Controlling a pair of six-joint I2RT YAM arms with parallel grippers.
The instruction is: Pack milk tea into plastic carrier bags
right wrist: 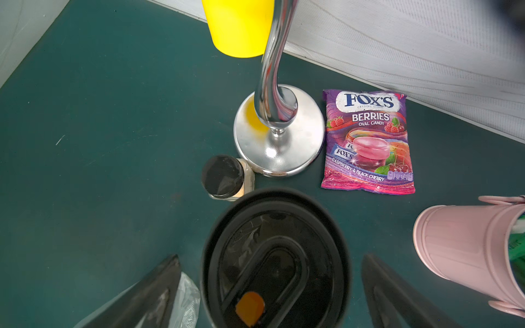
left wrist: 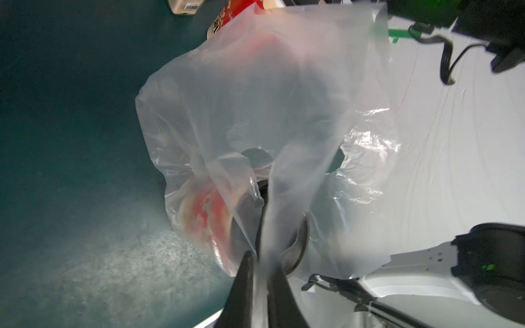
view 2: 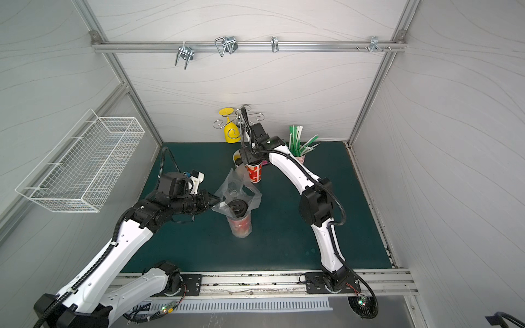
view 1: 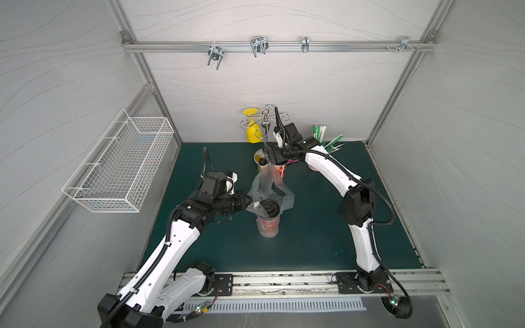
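A red-patterned milk tea cup with a black lid (view 1: 269, 208) stands inside a translucent plastic bag (left wrist: 262, 82), the bag's top spread open with handles up. My left gripper is beside the bag's left rim, its fingers (left wrist: 240, 292) slightly apart with a strip of bag film between them. A second red cup (view 2: 254, 172) stands farther back; its black lid (right wrist: 279, 229) shows large in the right wrist view. My right gripper is open, one finger on either side of that lid and apart from it.
Behind the second cup are a small black-capped bottle (right wrist: 223, 176), a metal stand (right wrist: 311, 120), a candy packet (right wrist: 369, 145) and a yellow container (right wrist: 240, 27). A pink bucket (right wrist: 464, 240) stands right. The table's front right is clear.
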